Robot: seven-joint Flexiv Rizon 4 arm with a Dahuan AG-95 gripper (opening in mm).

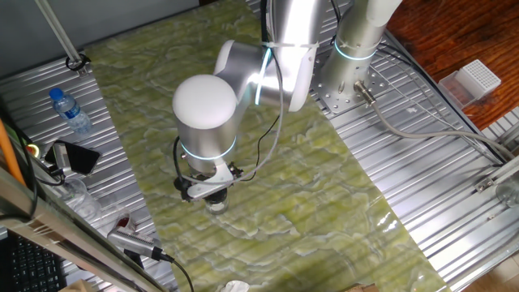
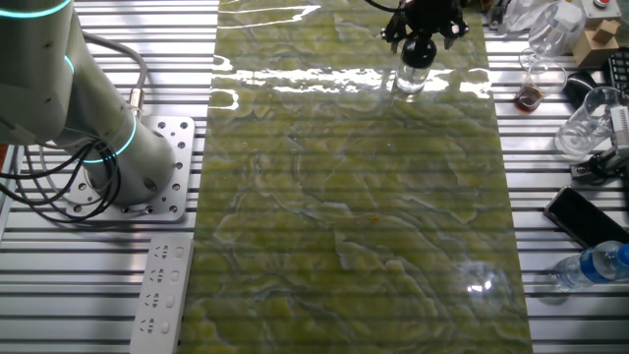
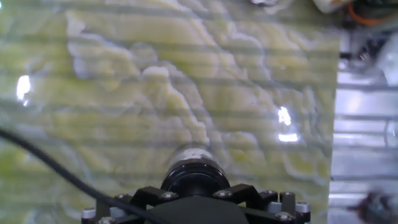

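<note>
A small clear jar with a black lid (image 2: 419,53) stands on the green marbled mat (image 2: 344,177), at the top of exterior view 2. My gripper (image 2: 423,35) is directly over it, its fingers spread wide on either side of the lid with space between. In the wrist view the round black lid (image 3: 195,174) shows just beyond the gripper body, and the finger linkages splay out left and right. From exterior view 1, the gripper (image 1: 212,193) is seen under the arm's end, with the clear jar (image 1: 216,208) partly hidden below it.
Along one side of the mat lie a water bottle (image 1: 71,112), a dark phone (image 2: 587,217), clear cups (image 2: 592,122) and a small cup of brown liquid (image 2: 529,96). A power strip (image 2: 162,295) lies near the arm's base. Most of the mat is bare.
</note>
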